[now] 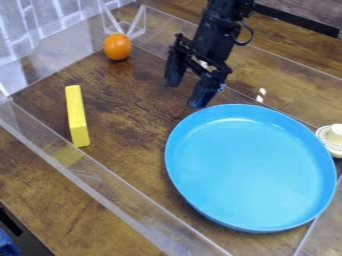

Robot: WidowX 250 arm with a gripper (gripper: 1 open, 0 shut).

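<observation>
My black gripper [193,80] hangs from the arm at the top centre of the camera view, its two dark fingers apart, low over the wooden table [94,190], just behind and above a large blue round tray [249,170]. Whether anything small sits between the fingers is hard to tell at this size; nothing clearly shows there.
An orange ball [118,46] lies at the back left, a yellow block [76,115] at the left. A small white round object [330,140] sits at the right edge. Clear strips border the left and front of the table. Bare wood surrounds the gripper.
</observation>
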